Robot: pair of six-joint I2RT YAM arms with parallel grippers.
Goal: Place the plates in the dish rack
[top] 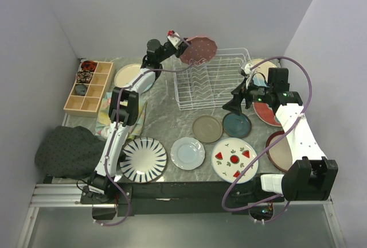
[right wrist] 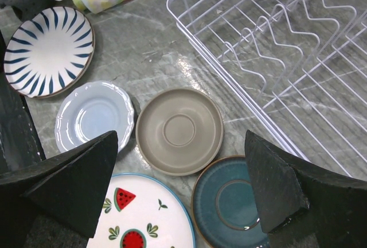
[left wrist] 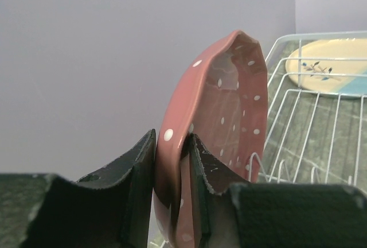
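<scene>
The pink plate [top: 199, 50] with white dots stands on edge, tilted, at the back left of the white dish rack [top: 182, 108]. My left gripper has the plate's rim between its fingers; whether both fingers press on it I cannot tell. Wire prongs [left wrist: 256, 159] stand close to the plate's face, and its lower edge is hidden. Over the rack's front right corner, my right gripper [top: 234, 108] stands open and empty. Below it lie the taupe plate [right wrist: 179, 130], the teal plate [right wrist: 226, 202] and the watermelon plate [right wrist: 163, 216].
Also flat on the counter are a light blue plate [top: 187, 153] and a blue-striped plate [top: 143, 160]. More plates lie right of the rack, among them a red one [top: 265, 114]. A wooden tray [top: 104, 80] is at the left. The rack's middle and right are empty.
</scene>
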